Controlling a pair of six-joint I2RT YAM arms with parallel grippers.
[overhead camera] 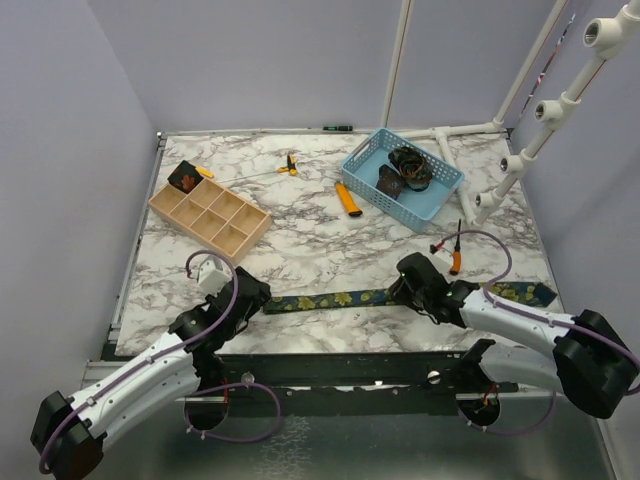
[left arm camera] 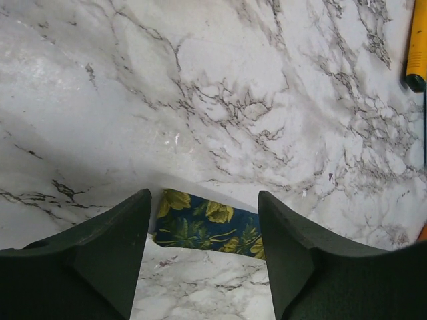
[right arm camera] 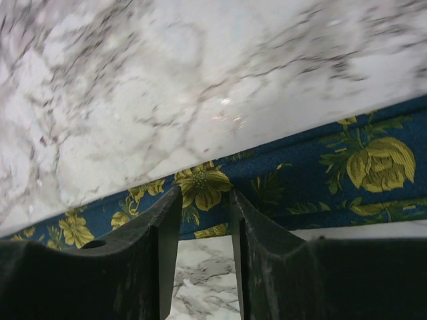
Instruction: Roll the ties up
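A long dark blue tie with yellow flowers [overhead camera: 335, 300] lies stretched across the front of the marble table, its wide part [overhead camera: 522, 291] reaching the right side. My left gripper is open above the tie's narrow left end [left arm camera: 207, 225]; that end lies flat, with bare table between it and the left finger. The right gripper stands partly open over the tie [right arm camera: 373, 163], its fingertips a small gap apart at the cloth. Whether any fabric is between those fingers is not clear.
A wooden compartment box [overhead camera: 232, 255] stands at left, with a dark folded item [overhead camera: 185, 177] at its corner. The blue basket [overhead camera: 412, 218] at the back holds dark coiled things. An orange-handled tool [overhead camera: 348, 200] and an orange screwdriver [overhead camera: 456, 260] lie loose. The table's middle is bare.
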